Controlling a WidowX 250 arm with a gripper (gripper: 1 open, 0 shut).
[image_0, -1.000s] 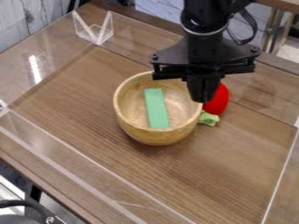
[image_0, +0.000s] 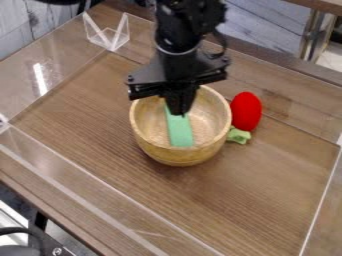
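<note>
My gripper (image_0: 179, 92) hangs over the back of a wooden bowl (image_0: 185, 154), its black and grey body hiding part of the rim. A light green bar (image_0: 179, 129) lies in the bowl below it. Whether the fingers are open or shut is hard to tell in this view. Just right of the bowl are a red oval object (image_0: 246, 109) and a small pale green piece (image_0: 238, 136).
A clear V-shaped stand is at the back left. The table (image_0: 174, 205) is clear at the front and left. A wooden edge runs along the top right.
My gripper has moved left from over the right side of the bowl and the red object to over the bowl's back middle. The objects look unmoved.
</note>
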